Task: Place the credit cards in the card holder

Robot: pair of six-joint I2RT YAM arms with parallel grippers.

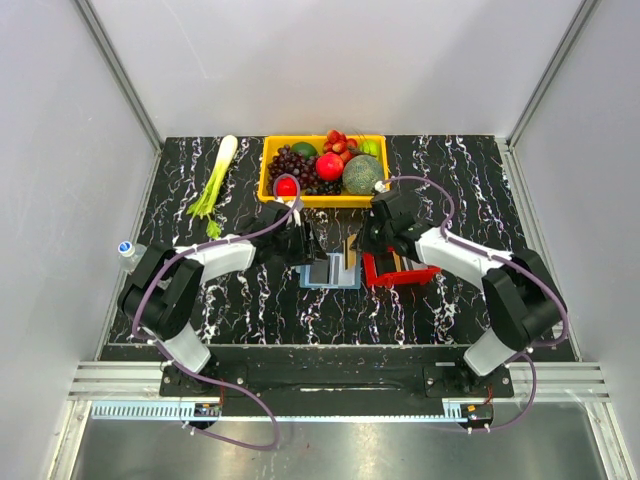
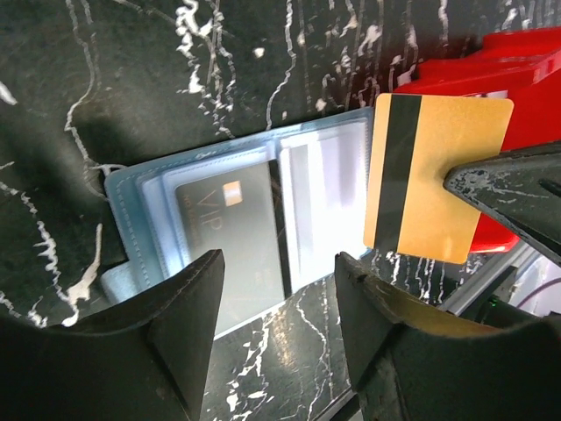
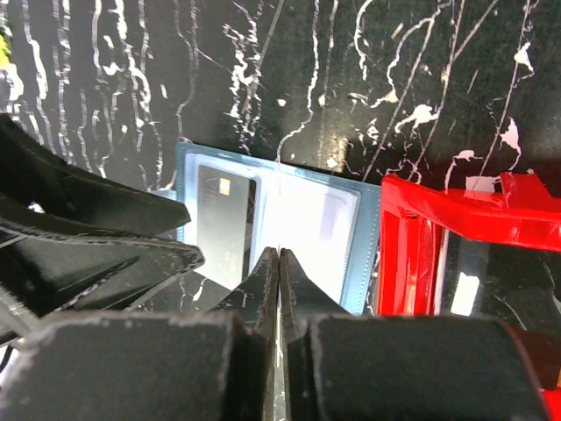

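Note:
The card holder (image 2: 145, 224) is pale blue and clear, lying flat on the dark marbled table. A grey VIP card (image 2: 230, 232) sits in its left side, while the white right side (image 2: 337, 162) shows no card. My left gripper is part open above the holder, nothing between its fingers. A gold card (image 2: 447, 132) with a black stripe is pinched in my right gripper. That card stands clear of the VIP card, by the holder's right edge in the left wrist view. From the right wrist it appears edge-on as a thin line.
A red rack (image 1: 405, 277) with further cards stands right of the holder. Behind are a yellow fruit crate (image 1: 325, 201) and a leek (image 1: 215, 180). A bottle (image 1: 128, 252) is at the left edge. The table's front is free.

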